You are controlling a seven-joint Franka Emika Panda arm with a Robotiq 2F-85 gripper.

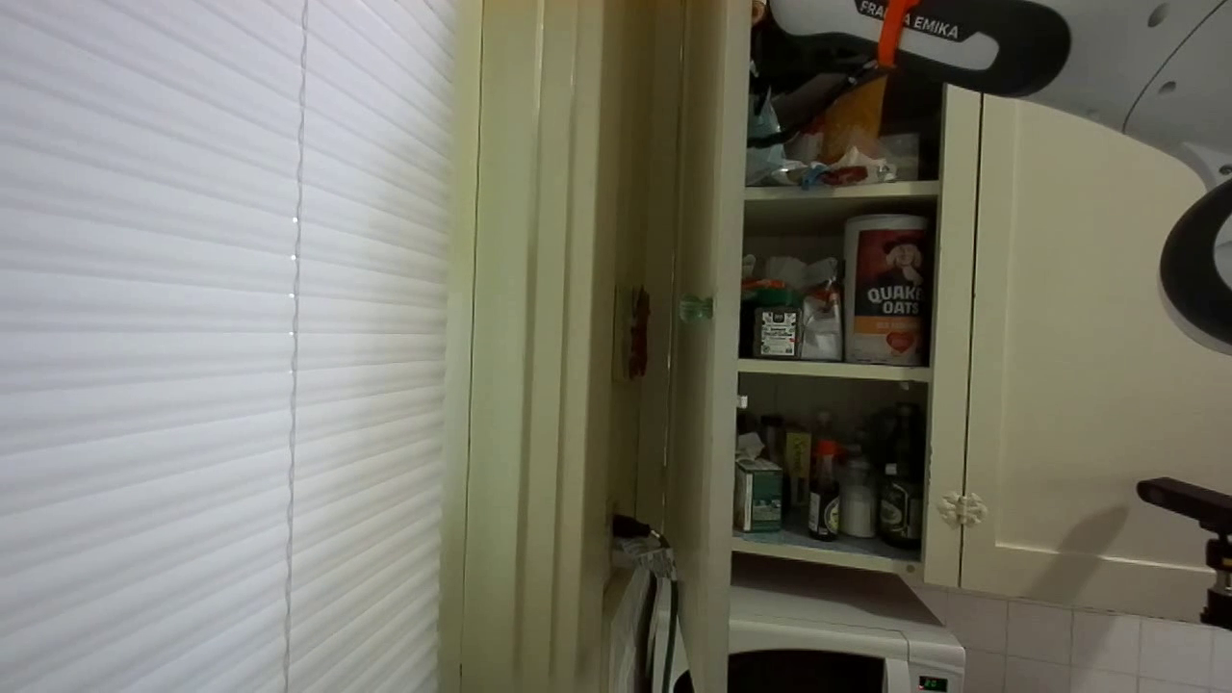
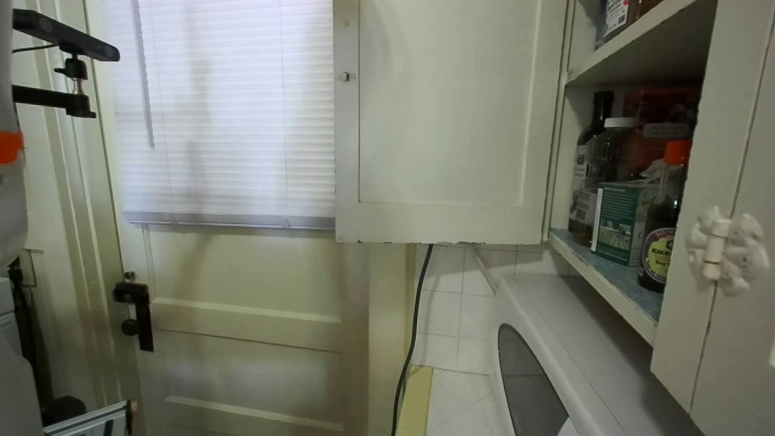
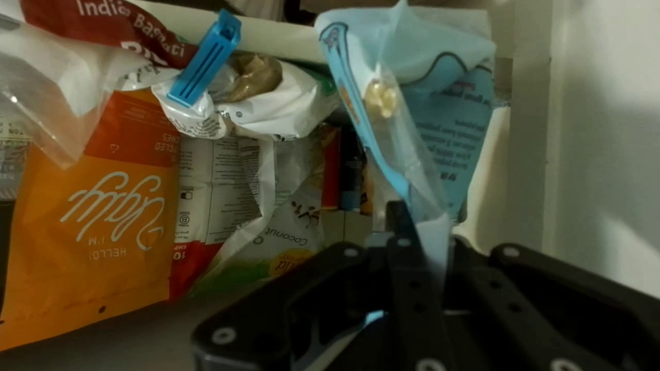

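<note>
In the wrist view my gripper is shut on the thin clear plastic end of a light blue bag. The plastic narrows down to the fingers, and a pale strip of it runs along them. A small yellowish lump shows through the clear part. The bag's wider printed end extends away from the gripper, near the white side panel. The exact grip line is hidden by the black fingers. In exterior view 1 the arm shows, in front of the top shelf; the gripper is partly in sight there, by the blue bag.
An orange bag, a rice bag with a blue clip and a coconut bag crowd beside the blue bag. Below are a shelf board and an oats canister. The cupboard door stands open.
</note>
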